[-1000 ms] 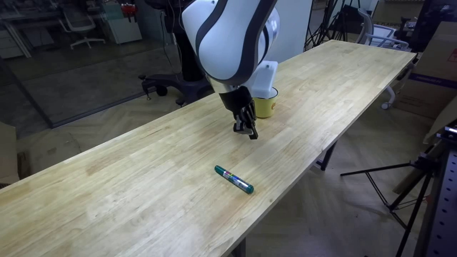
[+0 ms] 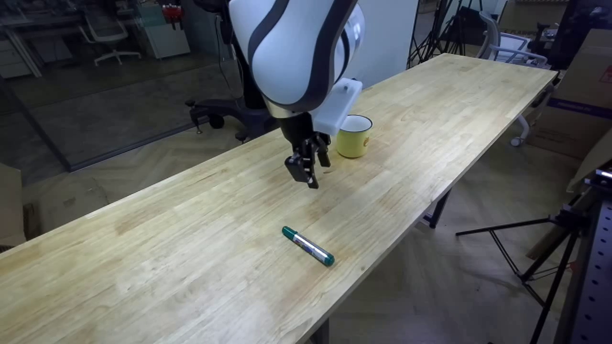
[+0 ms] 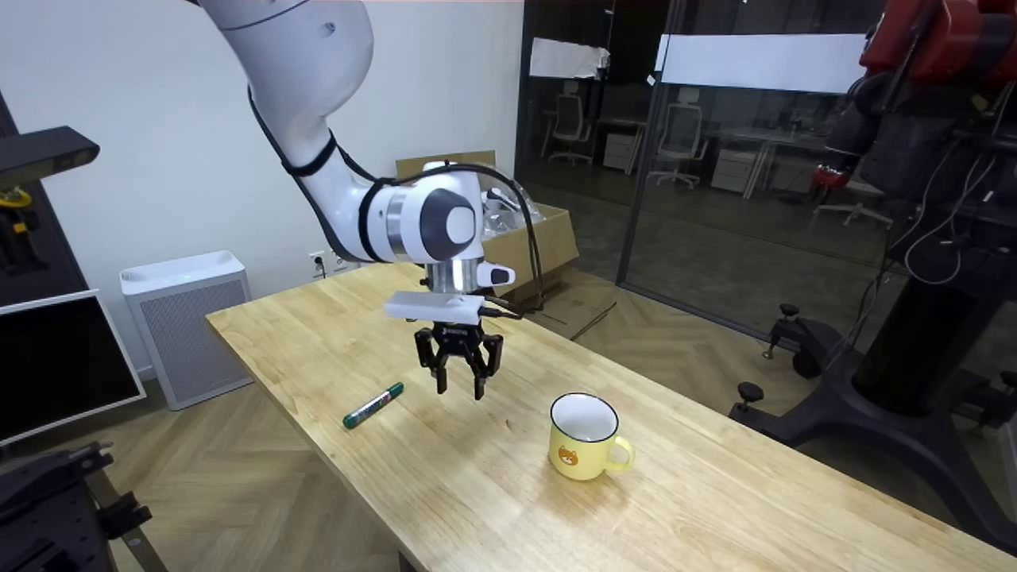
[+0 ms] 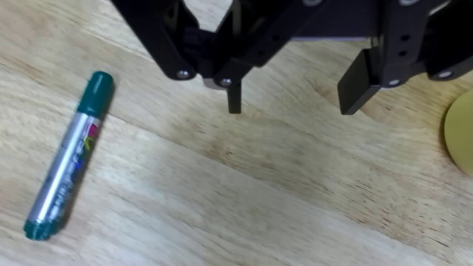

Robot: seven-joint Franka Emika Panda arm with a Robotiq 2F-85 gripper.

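A marker with green ends and a silver printed barrel lies flat on the table, and it also shows at the left of the wrist view. My gripper hangs above the wood between the marker and a yellow mug, touching neither. In the wrist view its fingers stand apart, with only bare table visible between them. The mug is upright with a white inside and a bear picture on its side. Only a sliver of the mug enters the wrist view, at the right edge.
The long wooden table is otherwise clear. The marker lies fairly close to one long edge. Beyond the table stand a black wheeled base, a cardboard box and a tripod.
In exterior view 1 my gripper has moved left and turned, and its fingers now show spread. The marker has shifted slightly left and toward the camera. The mug has stayed put.
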